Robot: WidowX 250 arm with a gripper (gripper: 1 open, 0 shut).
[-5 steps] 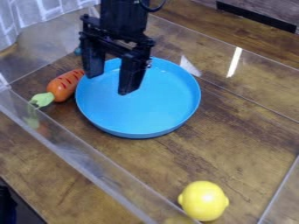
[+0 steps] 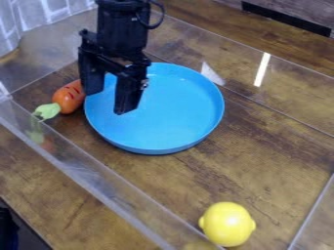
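Observation:
My black gripper (image 2: 111, 86) hangs over the left part of a blue plate (image 2: 163, 122), its two fingers apart, pointing down. An orange toy carrot (image 2: 69, 96) with a green top lies just left of the plate, close to the left finger. A yellow lemon (image 2: 228, 223) lies at the front right, away from the gripper. What lies directly behind the gripper is hidden.
A wooden table surface (image 2: 268, 137) surrounds the plate, with free room to the right. Clear, see-through panel edges run along the left and the right of the workspace.
The gripper has moved a little to the left, toward the carrot. The plate, carrot and lemon have stayed in place.

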